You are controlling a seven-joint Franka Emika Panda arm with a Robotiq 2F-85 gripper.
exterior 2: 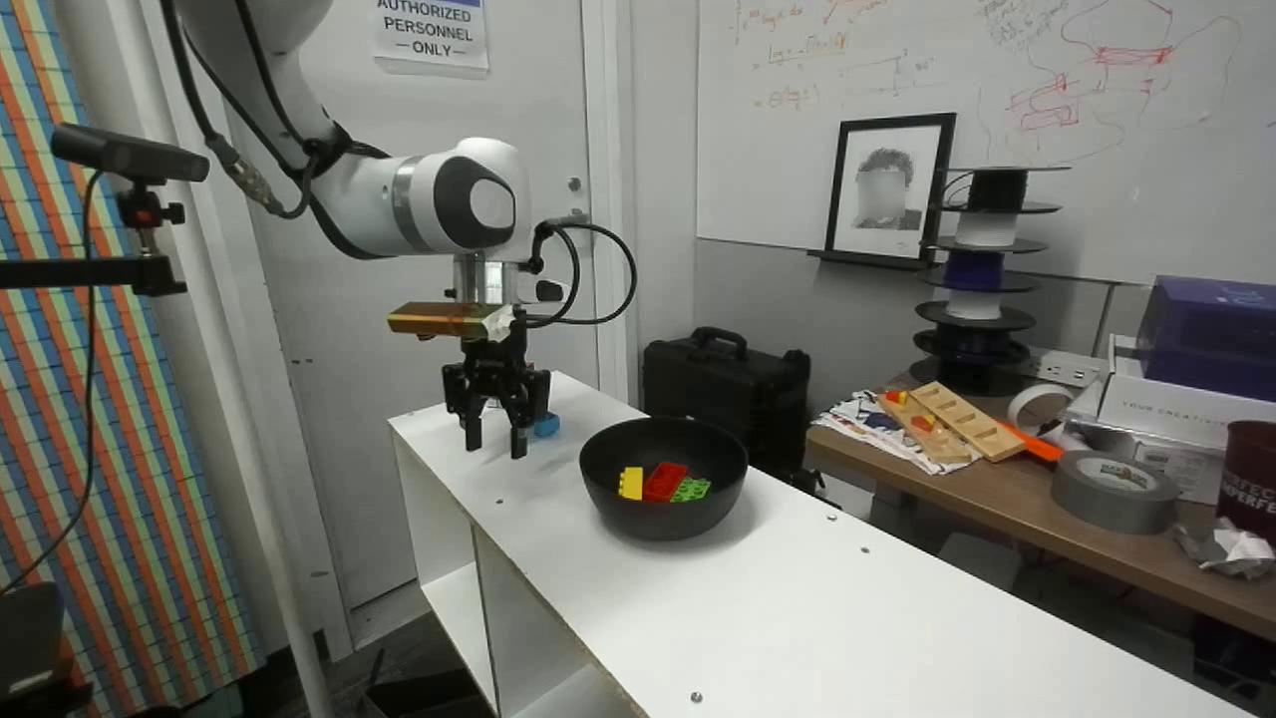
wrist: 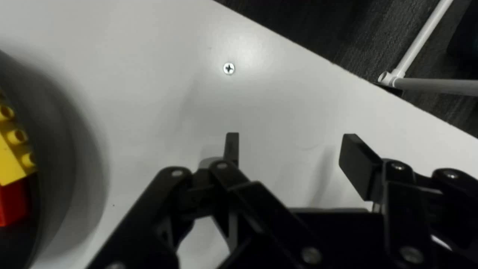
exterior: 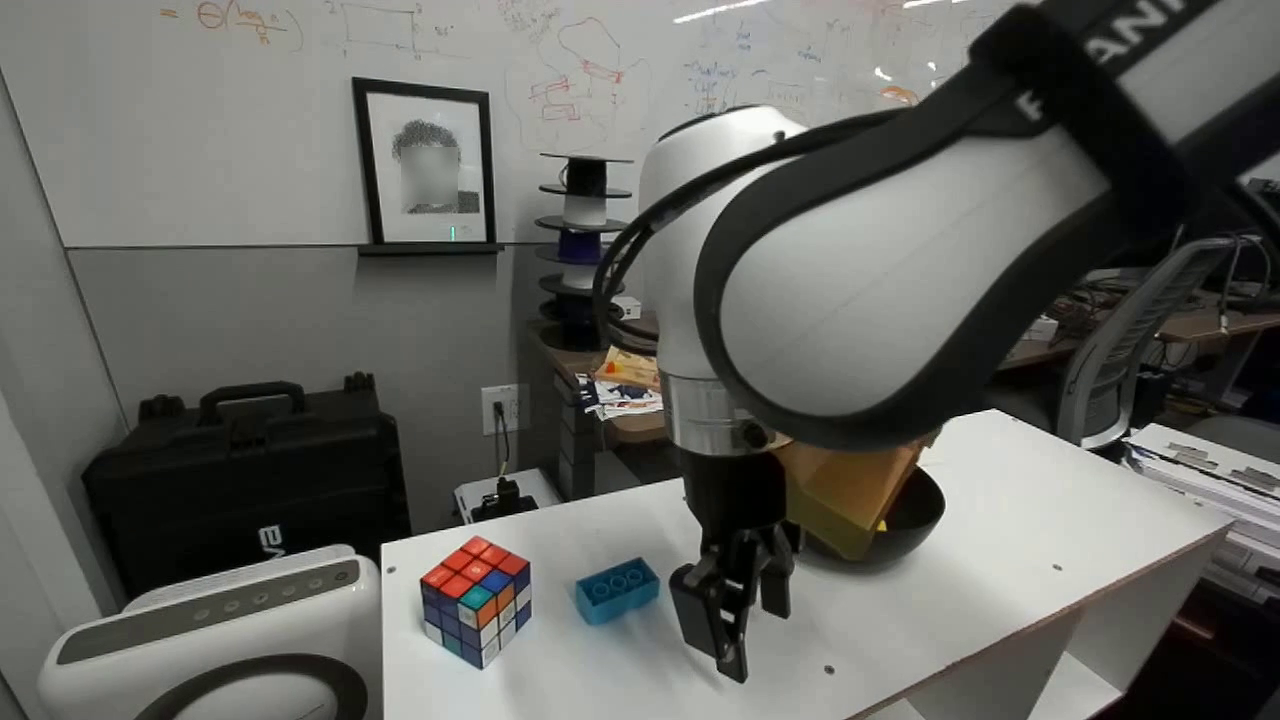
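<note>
Over the white tabletop, my gripper [exterior: 758, 626] hangs with its fingers parted and only empty air between them. In the wrist view, a wide gap separates the fingertips [wrist: 355, 154]. A blue toy brick [exterior: 618, 590] lies on the table to the gripper's left in exterior view 1; in exterior view 2 it is partly hidden behind the gripper [exterior 2: 496, 443]. The black bowl [exterior 2: 664, 523] contains a yellow brick [exterior 2: 630, 483], a red brick [exterior 2: 665, 480] and a green brick [exterior 2: 690, 490]. Part of the bowl [wrist: 53, 134] appears at the wrist view's left edge.
A Rubik's cube [exterior: 476, 600] sits near the table's left end, beyond the blue brick in exterior view 1. The table edge [wrist: 340, 67] runs close to the gripper in the wrist view. Free table surface [exterior 2: 813, 598] stretches past the bowl.
</note>
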